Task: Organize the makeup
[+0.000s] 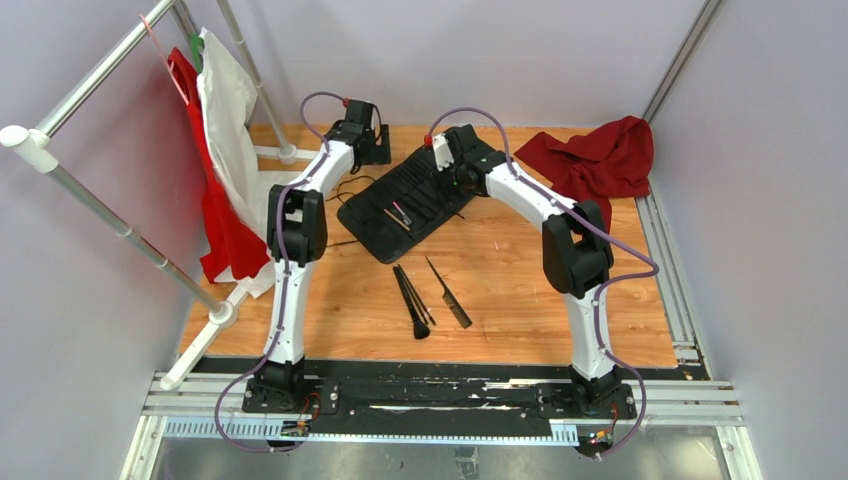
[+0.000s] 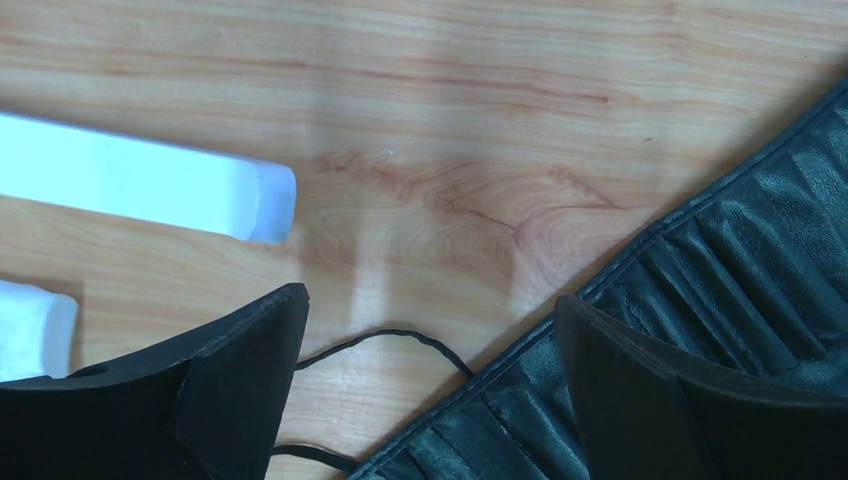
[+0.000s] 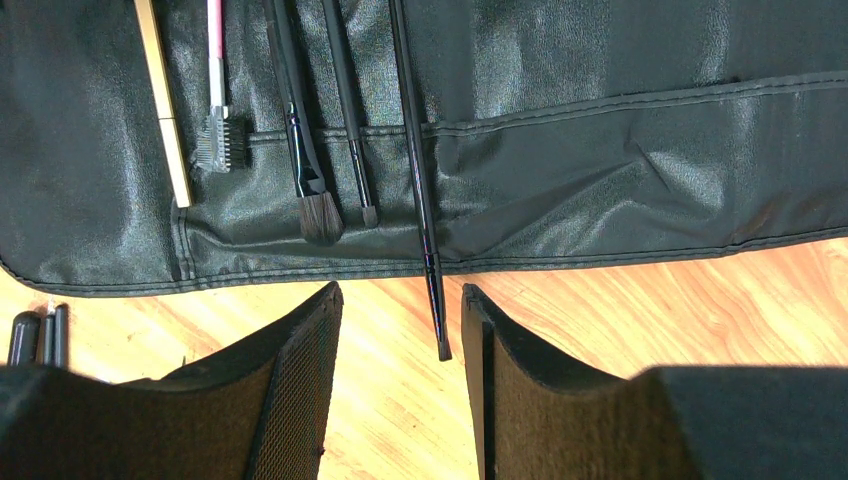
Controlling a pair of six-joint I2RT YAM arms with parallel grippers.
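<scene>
A black brush roll (image 1: 378, 228) lies unrolled across the table's middle. In the right wrist view its pockets hold a gold stick (image 3: 163, 100), a pink-handled spoolie (image 3: 217, 140), a flat brush (image 3: 308, 160), a small brush (image 3: 355, 160) and a thin black stick (image 3: 420, 190) whose end sticks out past the roll's edge. Over that edge my right gripper is open, the stick's end in view between its fingers but not gripped. My left gripper stands open above the roll's far-left edge, nothing between its fingers. Several brushes (image 1: 412, 300) and a comb (image 1: 455, 306) lie nearer the front.
A red cloth (image 1: 600, 160) is heaped at the back right. On the left stands a white rack (image 1: 90, 210) with hanging clothes; its white feet (image 2: 150, 180) reach near my left gripper. The roll's tie cord (image 2: 400, 333) lies loose. The front right of the table is bare.
</scene>
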